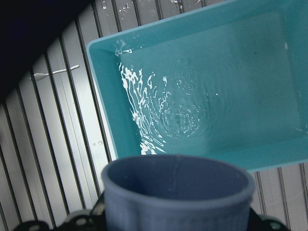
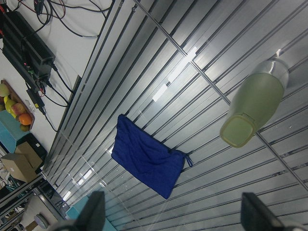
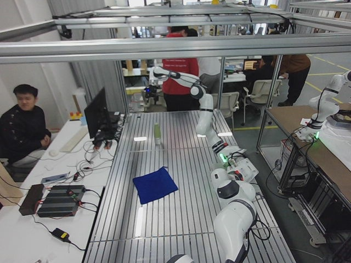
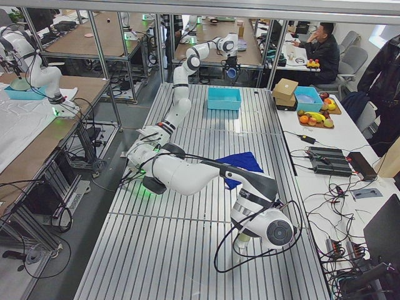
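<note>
My left gripper (image 4: 232, 67) is shut on a dark blue cup (image 1: 178, 202), held above a teal bin (image 1: 255, 77) of rippling water, with a thin trickle below. My right gripper is raised over the slatted table; its two fingers are wide apart at the bottom edge of the right wrist view, empty. A green bottle (image 2: 255, 101) with a clear end stands below it, also visible in the camera left view (image 3: 157, 133). A folded blue cloth (image 2: 147, 154) lies on the table between the bottle and the bin.
A side desk (image 4: 331, 144) along the table holds power boxes, cables, a monitor, a fruit board (image 4: 315, 120), a second blue bin (image 4: 306, 100) and cardboard boxes (image 4: 285, 90). Frame posts surround the table (image 3: 126, 219). A person sits beside the desk.
</note>
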